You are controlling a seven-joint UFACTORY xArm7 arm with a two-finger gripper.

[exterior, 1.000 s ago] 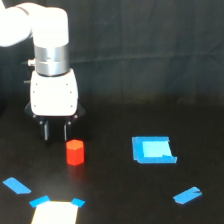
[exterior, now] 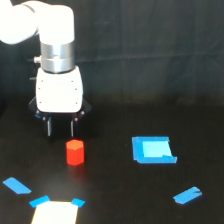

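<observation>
A red block (exterior: pixel 75 152) stands on the dark table at left of centre. My gripper (exterior: pixel 61 128) hangs above and behind it in the image, pointing down. Its two dark fingers (exterior: pixel 49 127) are spread apart, with nothing visible between them. Between fingertips and block there seems to be a small gap, though depth is hard to judge. To the right lies a light blue-white square (exterior: pixel 155 149) framed by blue tape (exterior: pixel 138 147).
Blue tape strips lie at far left (exterior: pixel 16 186) and lower right (exterior: pixel 187 195). A pale yellow-white square (exterior: pixel 54 213) with blue tape at its corners is cut off by the bottom edge. The table between block and right-hand square is clear.
The gripper has shifted a little to the right and slightly up in the image. Its fingers are still apart. The red block and the taped squares have stayed in place.
</observation>
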